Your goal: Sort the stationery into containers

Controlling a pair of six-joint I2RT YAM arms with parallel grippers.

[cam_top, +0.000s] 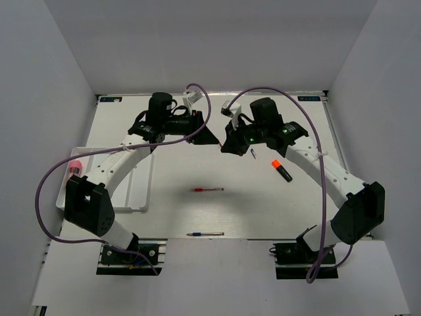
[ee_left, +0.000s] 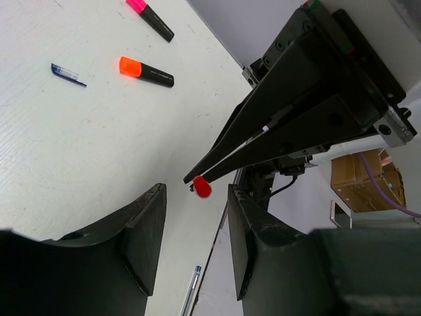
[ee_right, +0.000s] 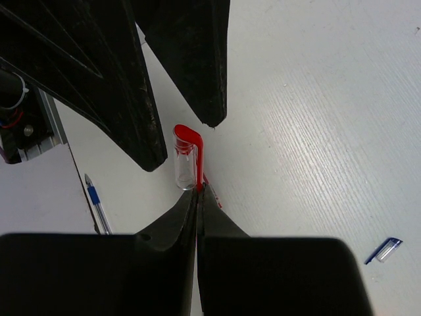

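A red pen cap (ee_right: 187, 155) is held by its clip between the tips of my right gripper, which is shut. My left gripper is open, its two fingers reaching toward the cap from either side; no contact shows. Both grippers meet over the middle of the table. Below them on the white table lie a red pen (cam_top: 208, 189) and, at the front edge, a blue pen (cam_top: 205, 234). To the right are a small blue cap (cam_top: 253, 153) and an orange-capped highlighter (cam_top: 283, 171). A pink-capped highlighter (ee_left: 151, 20) shows in the left wrist view.
A white divided tray (cam_top: 139, 194) stands at the left, partly under my left arm, with a pink item (cam_top: 75, 167) in its left compartment. Around the red pen the table is clear. Purple cables loop above both arms.
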